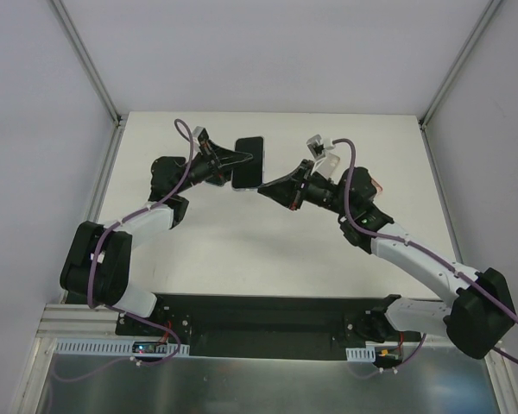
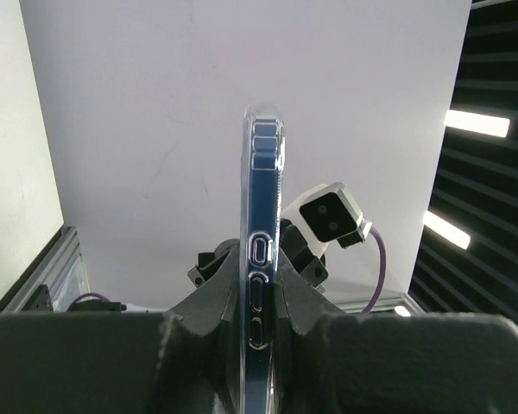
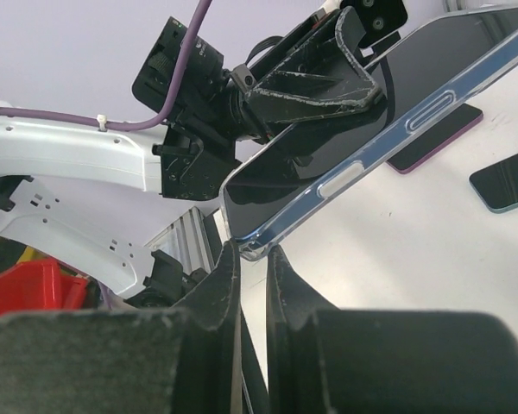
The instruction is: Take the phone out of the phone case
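A dark-screened phone in a clear case (image 1: 248, 172) hangs raised in my left gripper (image 1: 240, 157), which is shut on it; in the left wrist view its blue side (image 2: 261, 198) with buttons faces up between the fingers. In the right wrist view the case's lower corner (image 3: 253, 239) meets the fingertips of my right gripper. These fingers stand close together with a narrow gap; whether they grip the corner is unclear.
Two other phones, a purple-edged one (image 3: 433, 138) and a teal-edged one (image 3: 509, 179), lie on the white table (image 1: 268, 259). Further items lie at the table's right, partly hidden by my right arm.
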